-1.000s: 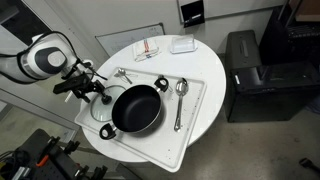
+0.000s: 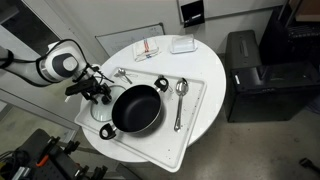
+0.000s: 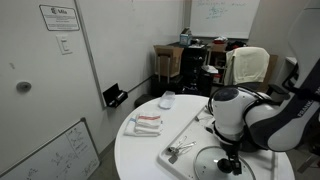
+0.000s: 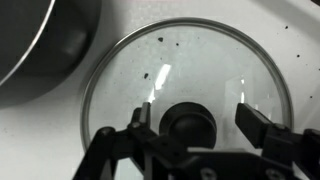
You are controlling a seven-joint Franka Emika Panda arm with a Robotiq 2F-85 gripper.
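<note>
A clear glass lid (image 4: 185, 72) with a metal rim and a round black knob (image 4: 188, 125) fills most of the wrist view. It lies flat in the white tray, left of the black pot (image 2: 137, 108) in exterior view 1. My gripper is open above the lid, one finger on each side of the knob in the wrist view. Whether the fingers reach down to the knob's height cannot be told. The pot stands uncovered, its inside empty.
The white tray (image 2: 163, 154) sits on a round white table (image 2: 205, 62). To the pot's right rests a large metal spoon (image 2: 181, 103); a smaller utensil (image 2: 123, 75) lies behind the lid. A folded cloth (image 2: 145, 48) and a clear container (image 2: 182, 44) are at the back.
The arm has come down and to the right over the lid, and the gripper now covers the knob in exterior view 1. Lid, pot and spoons have stayed put.
</note>
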